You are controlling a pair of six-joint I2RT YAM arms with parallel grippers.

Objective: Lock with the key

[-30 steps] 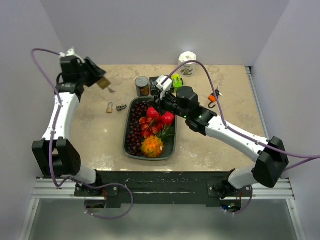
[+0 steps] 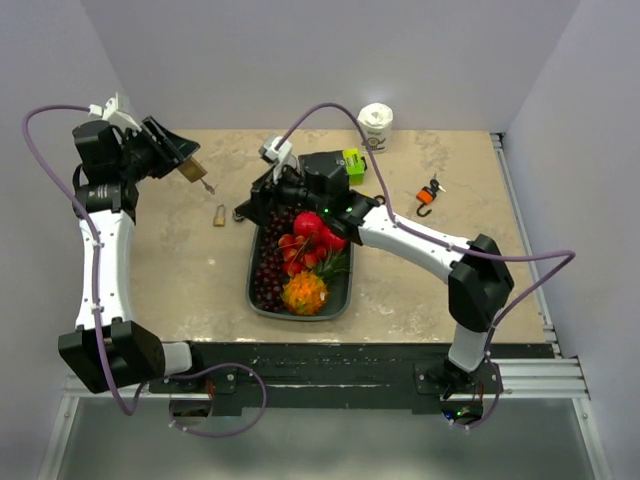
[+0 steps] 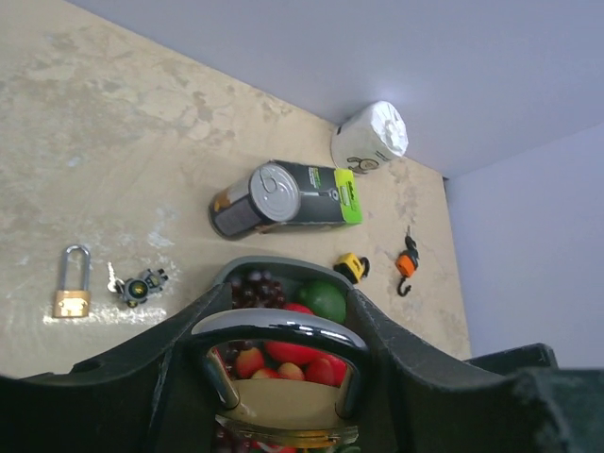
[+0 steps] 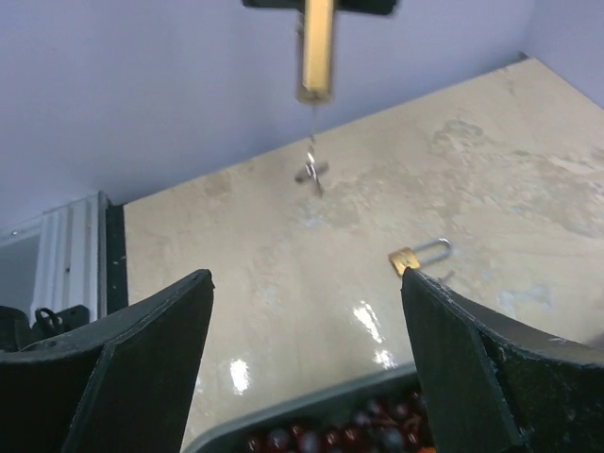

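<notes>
My left gripper [image 2: 180, 152] is raised at the back left, shut on a large brass padlock [image 2: 191, 169] with a silver shackle; a key [image 4: 310, 170] dangles beneath it. A smaller padlock [image 3: 71, 302] lies on the table, beside a small metal object [image 3: 137, 287]. My right gripper [image 2: 258, 203] hangs over the left side of the fruit bin, open, with nothing between its fingers in the right wrist view; the hanging lock and key are beyond it.
The bin [image 2: 342, 298] of fruit fills the middle. A can [image 3: 245, 206], dark box [image 3: 321, 189] and paper roll [image 2: 376, 125] stand at the back. Orange and black items [image 2: 425, 197] lie at the right. The table [image 2: 180, 280] is bare at front left.
My left gripper moved left, still holding the padlock. My right arm has moved left, toward the hanging lock and key.
</notes>
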